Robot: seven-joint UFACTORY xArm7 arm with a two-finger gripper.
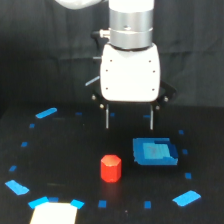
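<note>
A red block (110, 168), rounded or many-sided, stands on the dark table near the middle of the camera view. To its right, and a little farther back, lies a blue square (141, 158) that looks like a shallow tray, with a lighter blue patch (157, 152) on it. My white gripper (129, 117) hangs above the table behind both of them. Its two thin fingers point down and stand wide apart, so it is open with nothing between them. Neither the block nor the square is touched by the fingers.
Blue tape strips (17, 187) mark the table's left and right sides, with small blue squares between them. A pale square item (53, 213) lies at the front left edge. The table left of the red block is otherwise clear.
</note>
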